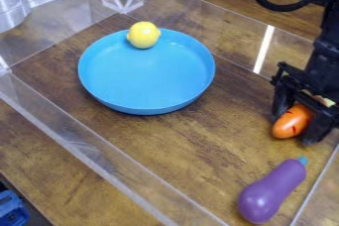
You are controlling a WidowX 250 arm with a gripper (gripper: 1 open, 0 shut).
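My black gripper (302, 99) is low at the right edge of the camera view, open, over and around an orange carrot (288, 125) on the wooden surface. The fingers partly cover the carrot's upper end, and whether they touch it is unclear. A purple eggplant (272, 192) lies below the carrot, near the bottom right. A blue plate (146, 71) sits at the upper left of centre, with a yellow lemon (143, 35) at its back rim.
Clear plastic walls border the wooden surface (159, 151) on several sides. The middle, between plate, carrot and eggplant, is bare. A blue object (8, 210) shows at the lower left corner, outside the wall.
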